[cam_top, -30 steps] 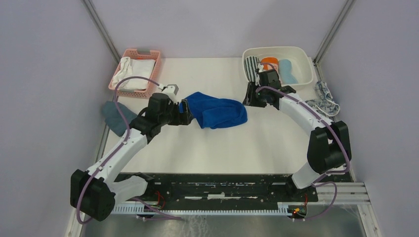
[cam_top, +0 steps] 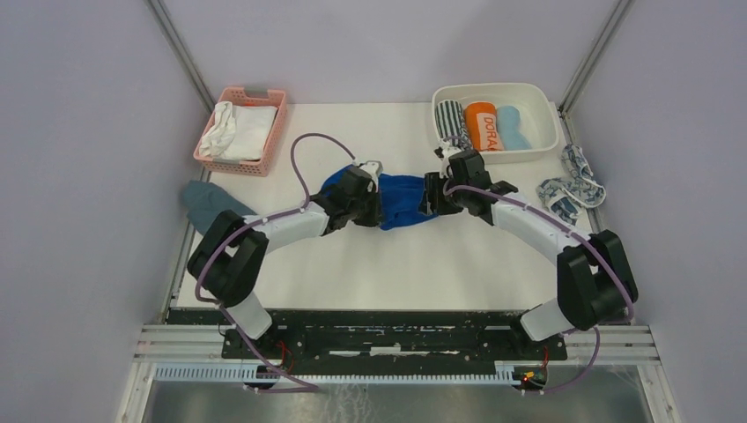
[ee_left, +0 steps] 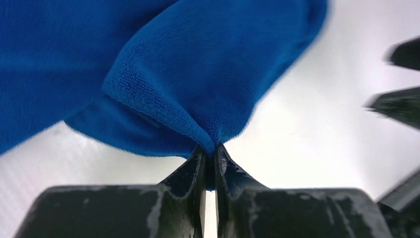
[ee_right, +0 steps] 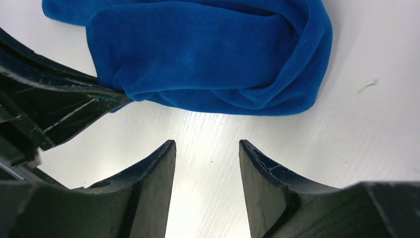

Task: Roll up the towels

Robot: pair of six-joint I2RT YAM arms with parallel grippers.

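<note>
A crumpled blue towel [cam_top: 403, 201] lies unrolled in the middle of the white table, partly folded over itself. In the left wrist view my left gripper is shut on a pinched near edge of the blue towel [ee_left: 183, 69], which gathers into folds at the fingertips. My right gripper stands open with bare table between its fingers; the blue towel [ee_right: 198, 54] lies just beyond them. From above, the right gripper [cam_top: 430, 196] is over the towel's right end, and the left arm covers part of its left side.
At the back right a white bin [cam_top: 539, 104] holds a striped, an orange and a light-blue rolled towel. A pink basket [cam_top: 280, 110] with white cloths stands back left. A grey-blue towel [cam_top: 207, 204] lies left, a patterned one [cam_top: 573, 187] right. The front table is clear.
My left gripper has moved right onto the blue towel and shut on its edge. The right gripper shifted slightly left and nearer the front.
</note>
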